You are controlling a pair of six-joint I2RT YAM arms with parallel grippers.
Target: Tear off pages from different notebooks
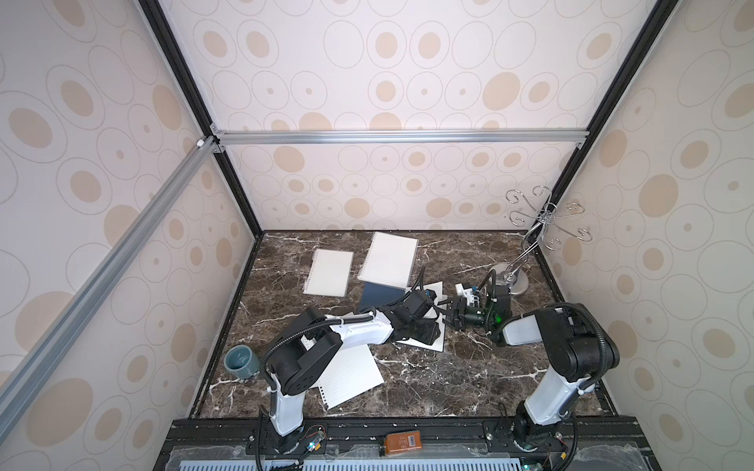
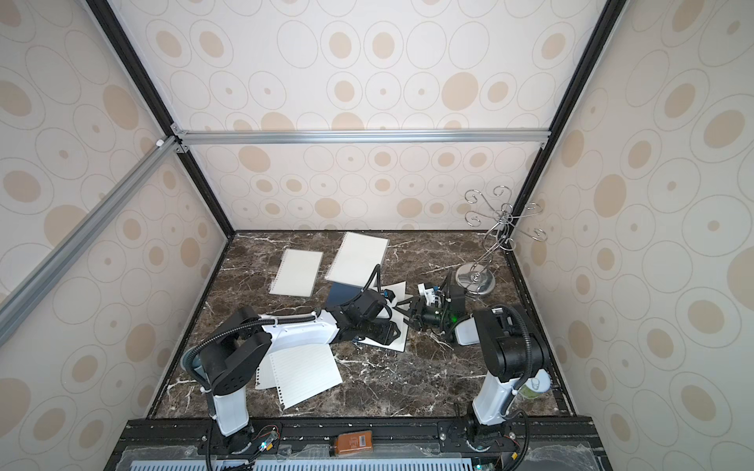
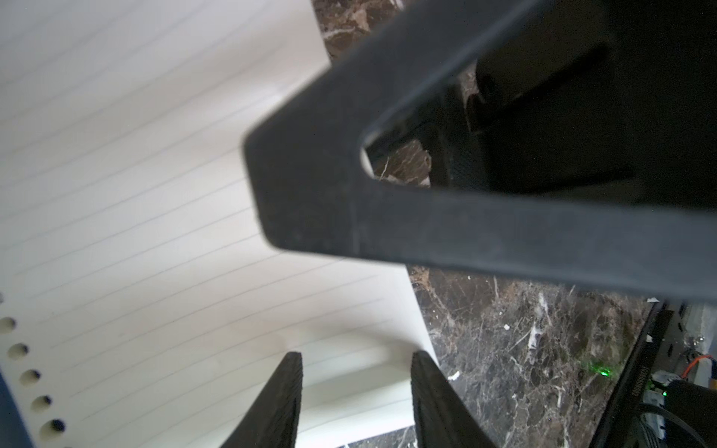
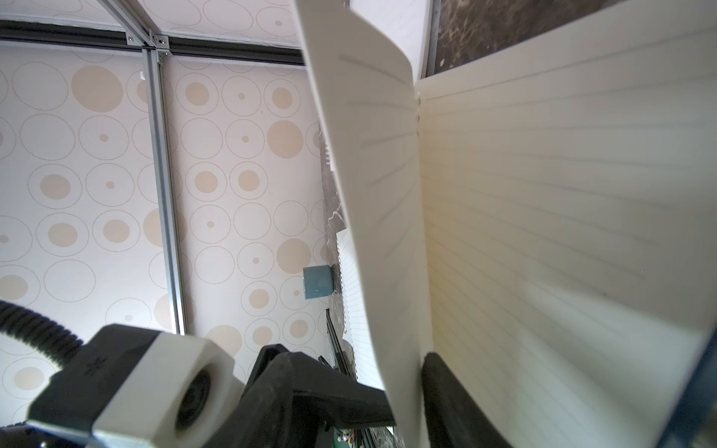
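Observation:
An open notebook with a navy cover [image 1: 377,294] lies at centre-right. My left gripper hangs open over its lined page [image 3: 149,224], which has punched holes along one side, fingertips near the page's corner; the dark bracket of a gripper crosses that view. My right gripper is at the notebook's right edge, fingers either side of a raised, curling page [image 4: 373,186]; whether they pinch it is unclear. Two closed-looking white notebooks [image 1: 328,272] [image 1: 387,259] lie behind. Loose lined sheets [image 1: 349,380] lie at the front left.
A teal cup [image 1: 241,361] stands at the left edge. A metal hook stand [image 1: 510,278] rises at the back right, close behind my right arm. Bare marble table [image 1: 447,384] shows at the front right and back left.

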